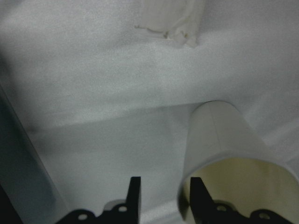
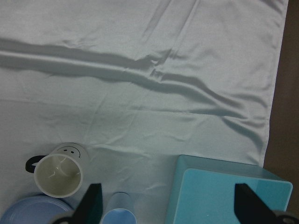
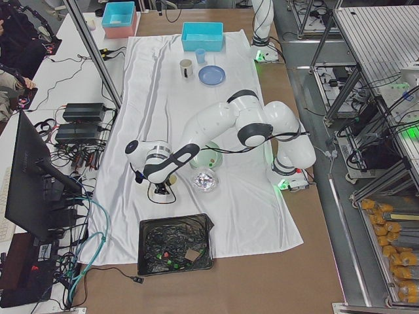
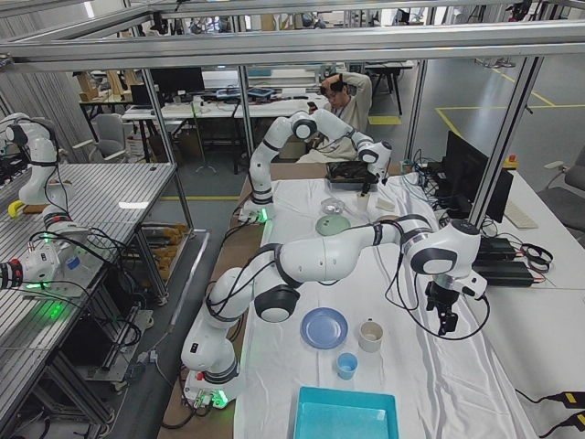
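Observation:
A pale cup [image 1: 219,135] stands upright in the left wrist view, at the right finger of my left gripper. The fingers stand apart, and I cannot tell whether the right one is inside the rim. A translucent flat piece [image 1: 168,18] lies beyond. In the camera left view this gripper [image 3: 162,187] is low over the cloth, left of a green plate [image 3: 208,156] and crumpled foil [image 3: 204,180]. My right gripper [image 4: 443,311] is open above the cloth at the other end, with nothing between its fingers.
A black lined bin [image 3: 175,243] stands at the near end. At the far end are a blue plate [image 4: 324,328], a mug [image 2: 58,175], a blue cup [image 4: 346,366] and a teal tub [image 4: 345,412]. The middle cloth is mostly clear.

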